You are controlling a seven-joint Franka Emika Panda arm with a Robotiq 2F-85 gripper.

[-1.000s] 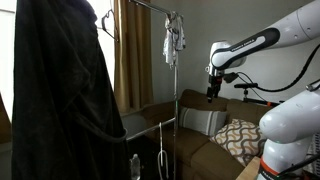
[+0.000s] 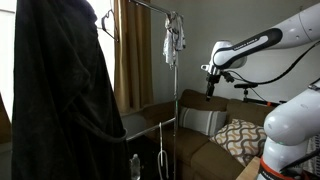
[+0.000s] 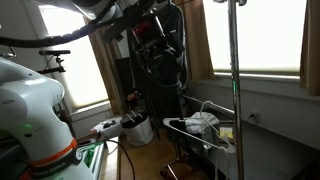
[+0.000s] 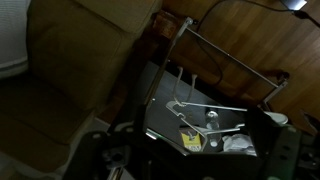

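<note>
High in front of the sofa, my gripper [image 2: 210,88] points downward, well clear of anything around it. At the bottom of the wrist view its dark fingers [image 4: 258,130] stand wide apart, so it is open, with nothing seen held. Below it in that view, white hangers [image 4: 210,106] lie with a small yellow item [image 4: 191,140] and a crumpled white cloth [image 4: 239,144]. In the second exterior view the white cloth [image 3: 203,122] rests on the rack's low shelf.
A metal garment rack [image 2: 176,80] carries small pale clothes [image 2: 175,37] at its top. A large dark garment [image 2: 62,90] hangs at left. Behind stands a brown sofa [image 2: 203,152] with a striped pillow [image 2: 202,121] and a patterned cushion [image 2: 242,138].
The gripper and forearm have shifted slightly in the first exterior view, with the wrist turning a little. The rack, the clothes and the sofa look unmoved.
</note>
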